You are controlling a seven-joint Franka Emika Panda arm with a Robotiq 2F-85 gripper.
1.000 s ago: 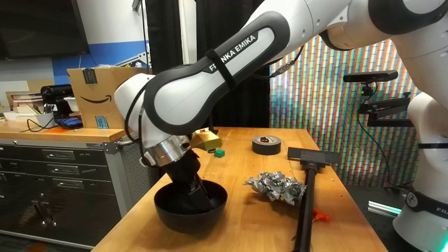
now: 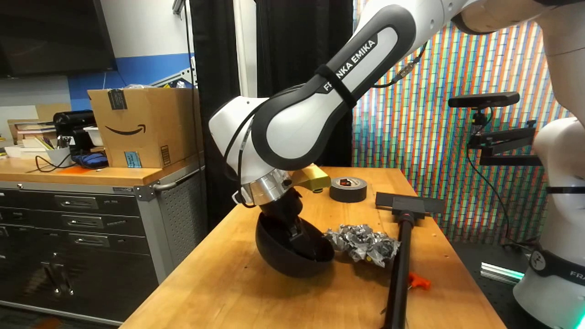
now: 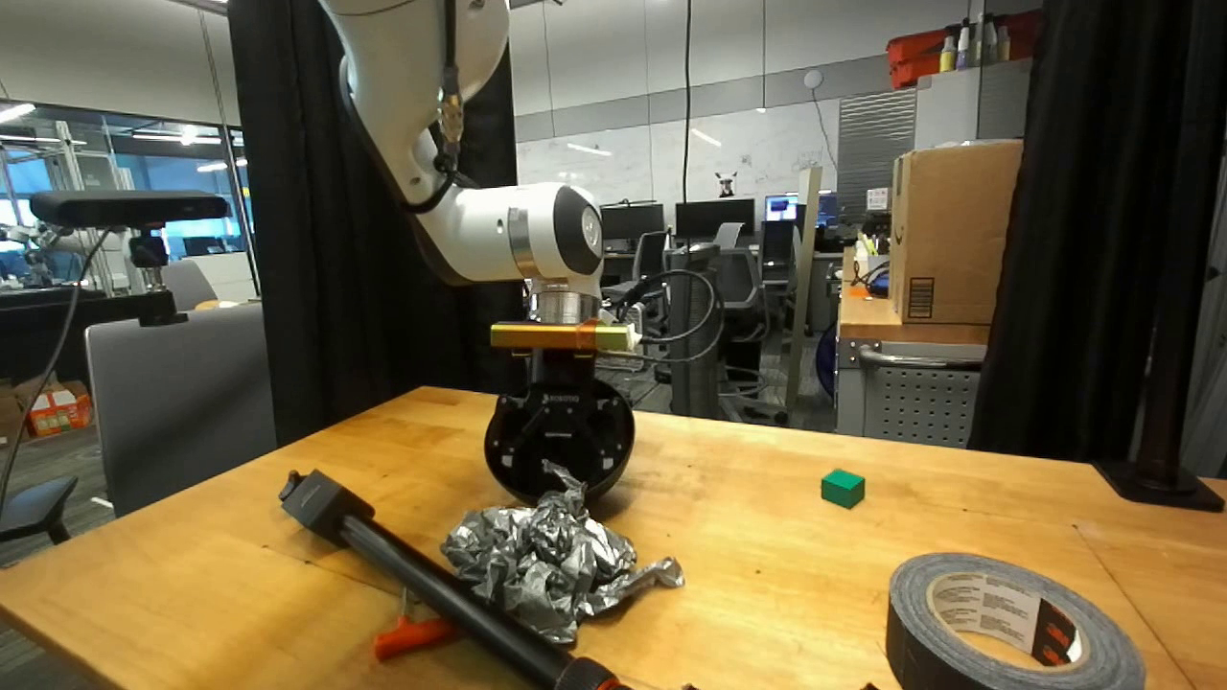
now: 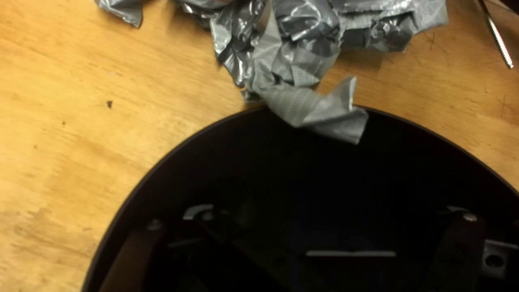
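A black bowl point(image 2: 277, 257) stands on the wooden table, tilted with its opening turned toward a crumpled silver-grey tape wad point(image 2: 362, 244). Inside the bowl is my gripper point(image 2: 307, 247), open. In the wrist view, its dark fingers point(image 4: 130, 260) stand apart low in the picture, with no object visible between them. The bowl's interior is very dark there, so finger contact with its wall cannot be judged. A loose strip of the wad point(image 4: 316, 109) overlaps the bowl's far rim in that view.
A black T-headed pole point(image 2: 403, 268) runs beside the wad, with an orange-handled tool point(image 2: 419, 281) by it. A tape roll point(image 3: 1012, 627) and green block point(image 3: 843, 488) lie elsewhere on the table. Bare wood surrounds the block.
Gripper and bowl have moved right in exterior view 1, up to the wad. Upright before, the bowl is now tilted.
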